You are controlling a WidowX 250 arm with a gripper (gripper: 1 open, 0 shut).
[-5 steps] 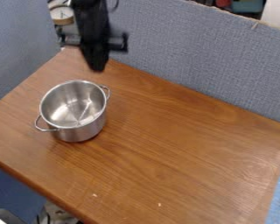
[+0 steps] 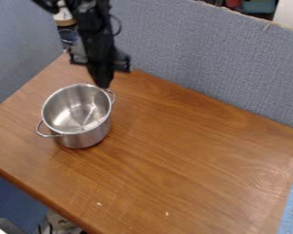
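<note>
A steel pot (image 2: 76, 115) with two wire handles stands on the left part of the wooden table. My gripper (image 2: 103, 69), dark and blurred, hangs above and behind the pot, near its back rim. Its fingertips are too blurred to tell apart, and nothing held shows at them.
Padded grey-blue walls (image 2: 216, 64) border the table at the back and left. The middle and right of the table are clear. A pale blue strip (image 2: 289, 206) lies at the right edge.
The arm has shifted over the back left, now a little lower than it was about a second ago. The pot has not visibly moved.
</note>
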